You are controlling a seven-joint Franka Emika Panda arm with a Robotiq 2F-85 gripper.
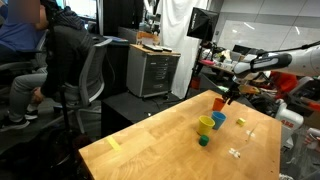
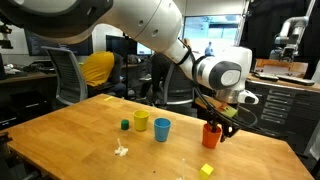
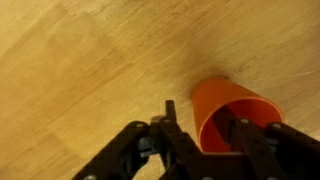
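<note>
The orange cup [image 2: 211, 137] stands on the wooden table below my gripper [image 2: 222, 120]. In the wrist view, the cup's mouth [image 3: 262, 112] faces the camera at the lower right. One of my fingers [image 3: 171, 112] is outside the cup and the other reaches over its opening, so the near wall lies between them. The fingers are apart, and the gripper looks open around that wall; whether either finger touches it I cannot tell. From exterior view 1, the cup [image 1: 218, 103] shows just left of the gripper, small and partly blurred.
A blue cup [image 2: 162, 130], a yellow cup [image 2: 140, 121] and a small green item [image 2: 125, 125] stand left of the orange cup. A yellow block [image 2: 207, 170] and a white item [image 2: 121, 151] lie nearer the front. The table's left part [image 2: 70, 135] is bare.
</note>
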